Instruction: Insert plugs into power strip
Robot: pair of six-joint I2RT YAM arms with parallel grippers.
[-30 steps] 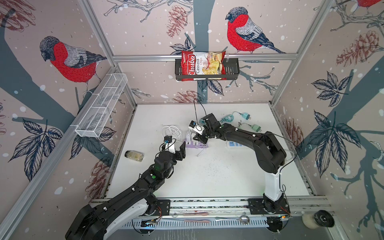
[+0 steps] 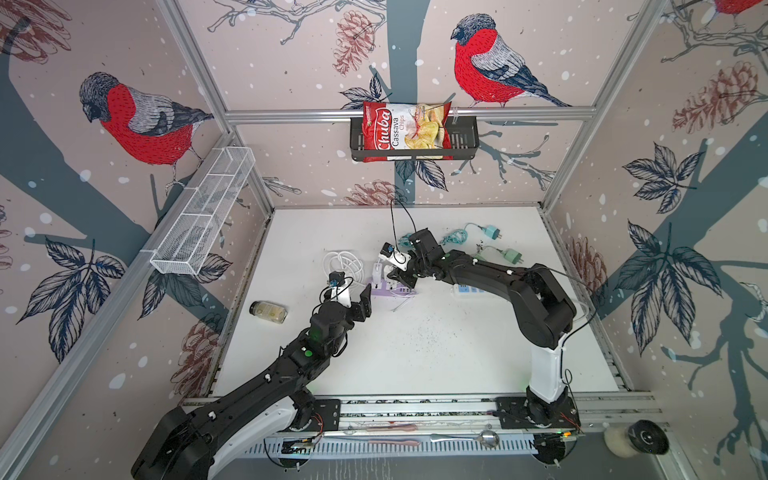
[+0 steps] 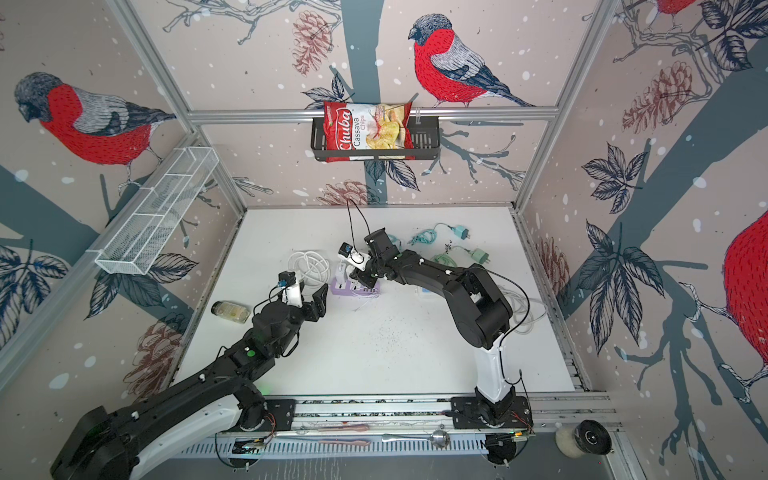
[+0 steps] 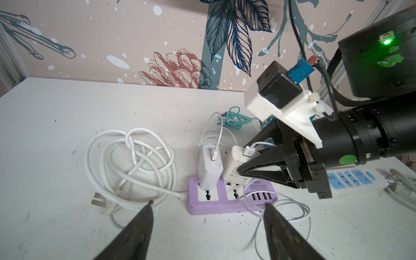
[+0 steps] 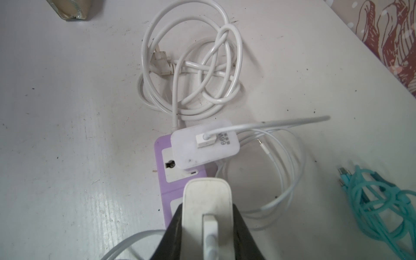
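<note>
In the left wrist view the purple power strip [image 4: 208, 207] lies flat on the table. A white charger [image 4: 211, 169] stands upright at its left socket block, its cable rising from the top. A second white charger [image 4: 236, 164] leans above the right socket block, with my right gripper shut on it. That same charger [image 5: 207, 203] fills the fingers in the right wrist view; whether its prongs sit in the socket is hidden. My left gripper stands open in front of the strip, empty between its fingers.
A coiled white cord [image 4: 130, 169] with its plug lies left of the strip. Another white strip [image 4: 353, 177] with blue sockets sits right. Teal cables [image 4: 236, 119] lie behind. A jar [image 2: 268, 311] rests far left. The front table area is clear.
The right gripper has shifted slightly, by a few pixels, around the purple strip. The left arm looks still.
</note>
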